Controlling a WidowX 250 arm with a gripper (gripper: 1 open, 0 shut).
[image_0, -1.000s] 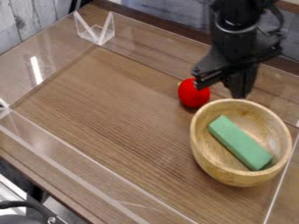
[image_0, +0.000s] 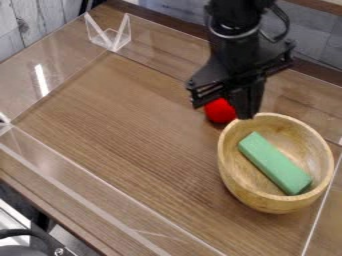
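My gripper is in the upper middle right, held above the table over a red round object, which it partly hides. It looks shut, with nothing visible held. Just in front and to the right sits a wooden bowl with a green block lying in it.
A clear plastic V-shaped piece stands at the back left. The wooden table is bare across the left and middle. Its edge runs along the left, and black cables lie at the bottom left corner.
My gripper has moved left, now sitting over the red object and covering more of it. The bowl and green block have stayed where they were.
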